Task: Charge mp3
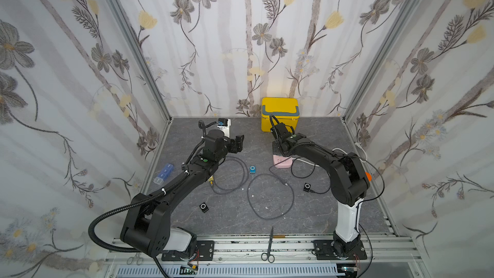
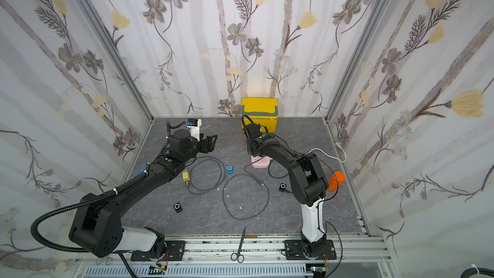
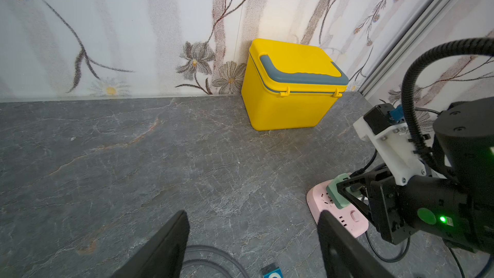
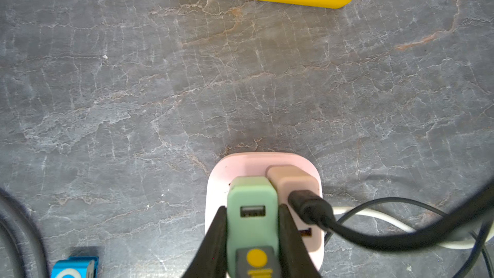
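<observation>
My right gripper is shut on a pale green USB adapter (image 4: 252, 195), held over the pink power strip (image 4: 218, 188). A pinkish adapter (image 4: 290, 176) with a black plug (image 4: 308, 203) stands on the strip right beside the green one. In the left wrist view the green adapter (image 3: 337, 188) is against the strip's top; whether its prongs are in the socket is hidden. Left of the strip, my left gripper (image 1: 239, 143) hangs open and empty. A blue mp3 player (image 1: 252, 169) lies on the table, and a grey cable (image 1: 248, 195) loops near it.
Behind the strip stands a yellow box (image 1: 280, 115). One black square player (image 1: 204, 207) lies front left, another (image 1: 307, 187), with a cable, at right. A blue case (image 1: 163, 173) is far left. Front middle table has a large loop of grey cable on it.
</observation>
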